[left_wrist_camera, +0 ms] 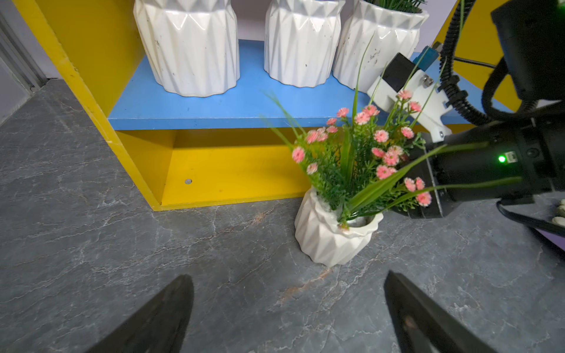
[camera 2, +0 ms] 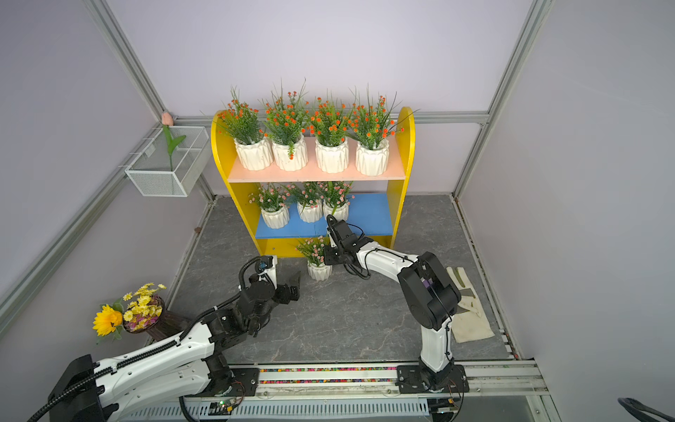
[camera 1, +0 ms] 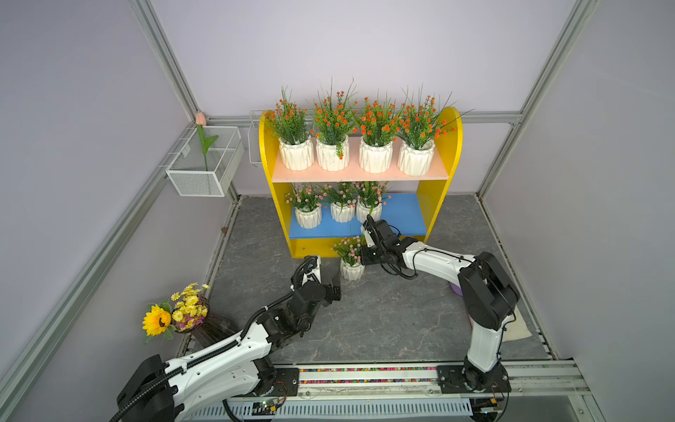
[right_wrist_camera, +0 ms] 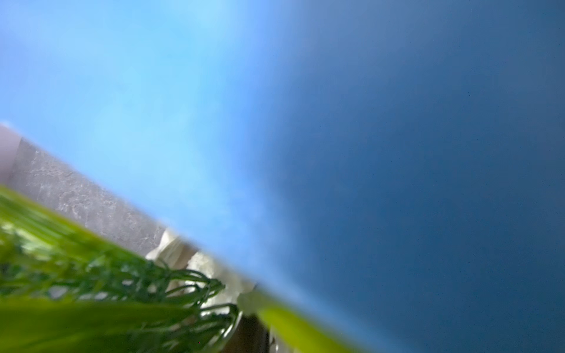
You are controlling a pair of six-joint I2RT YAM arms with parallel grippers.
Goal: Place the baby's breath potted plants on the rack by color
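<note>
A pink-flowered plant in a white fluted pot (left_wrist_camera: 332, 235) stands on the grey floor in front of the rack. My right gripper (camera 1: 365, 253) is at its flowers from the right; its fingertips are hidden behind the plant, and the right wrist view shows mostly blurred blue and leaves, with a strip of grey floor and part of the white pot. My left gripper is open and empty, left of and nearer than that pot. Three pink-flowered pots (camera 1: 308, 216) stand on the blue shelf (camera 1: 402, 216); four orange-flowered pots (camera 1: 334, 156) fill the pink shelf (camera 1: 358, 177).
The blue shelf has free room at its right end. A wire basket with a tulip (camera 1: 204, 172) hangs on the left wall, and yellow flowers (camera 1: 182, 313) stand at front left. A cloth (camera 2: 471, 323) lies at the right edge.
</note>
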